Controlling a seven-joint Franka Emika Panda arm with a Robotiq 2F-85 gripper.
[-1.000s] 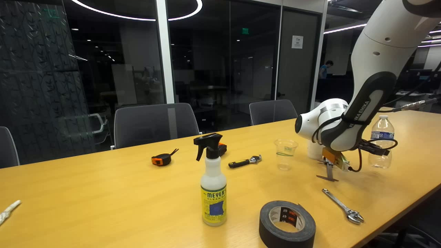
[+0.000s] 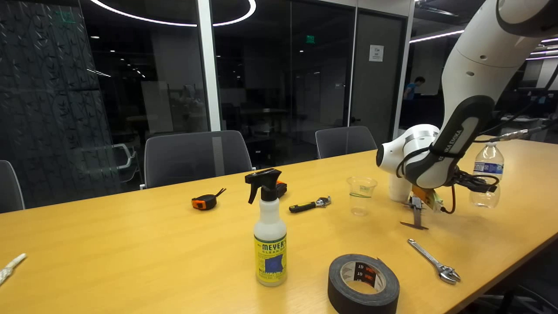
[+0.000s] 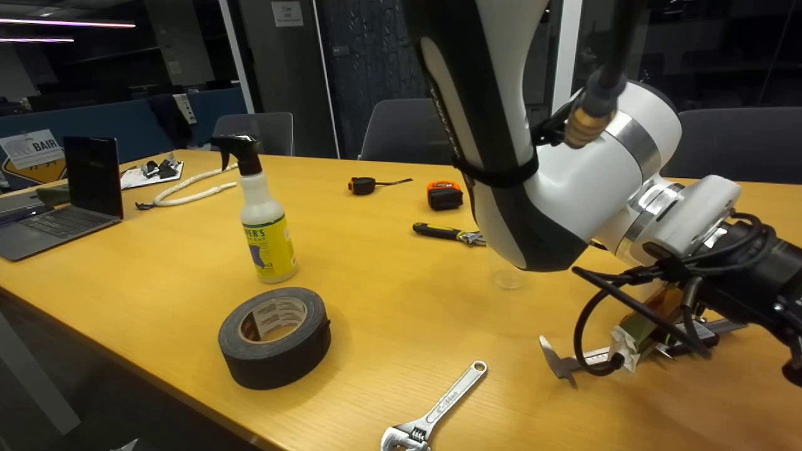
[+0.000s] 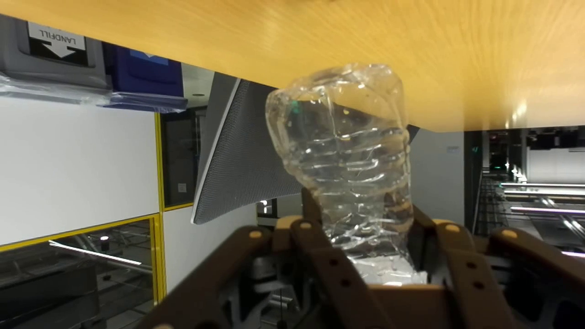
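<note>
A clear plastic water bottle [image 2: 488, 168] with a blue label stands upright at the right in exterior view 1, partly covered by the dark hand and cables. In the wrist view the ribbed clear bottle [image 4: 351, 148] fills the middle. My gripper is shut on the bottle, one finger against each side. Whether its base touches the table or hangs just above it, I cannot tell. The bottle is out of frame, past the right edge, in exterior view 2.
Near the hand are a clear cup [image 2: 361, 196], a caliper [image 2: 416, 214] and a silver wrench [image 2: 434, 261]. Black tape [image 2: 335, 285] and a spray bottle [image 2: 270, 246] stand nearer the camera. The table's left part is mostly bare.
The bottle has moved slightly right and up in exterior view 1, along with the hand. The arm's upper links have shifted a little left; the other table objects look unmoved.
</note>
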